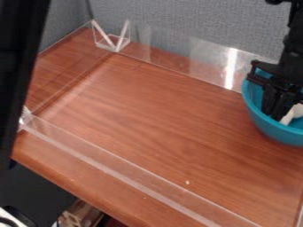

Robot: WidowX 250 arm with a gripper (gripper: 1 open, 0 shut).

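Note:
My black gripper (275, 92) is down inside the teal bowl (272, 126) at the right edge of the view. A pale object (295, 113) in the bowl is mostly hidden behind the gripper. Whether the fingers hold anything cannot be made out.
The wooden table (148, 133) is bare across the middle and left, bordered by clear plastic walls with a clear corner bracket (112, 40) at the back left. A large dark shape (12, 62) covers the left edge of the view.

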